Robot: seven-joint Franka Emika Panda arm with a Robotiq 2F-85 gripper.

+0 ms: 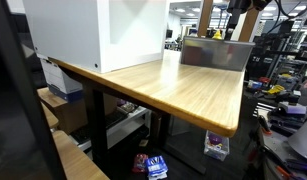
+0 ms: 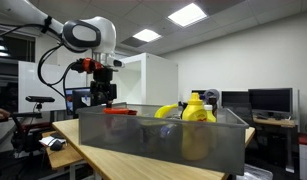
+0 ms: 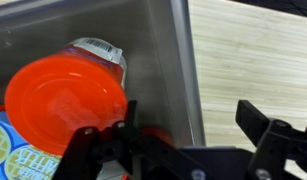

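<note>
My gripper is open, its two fingers well apart, and the grey bin's side wall passes through the gap between them in the wrist view. A red-orange round object, with a printed label on its side, sits inside the bin to the left of the fingers. In exterior view 2 the gripper hangs over the left end of the grey bin, near a red item at the rim. Exterior view 1 shows the bin at the table's far end; the fingers are too small to judge there.
A yellow bottle-like object rises above the bin's rim. The wooden tabletop is bare in front of the bin, with a large white box along one side. Computer monitors stand in the background.
</note>
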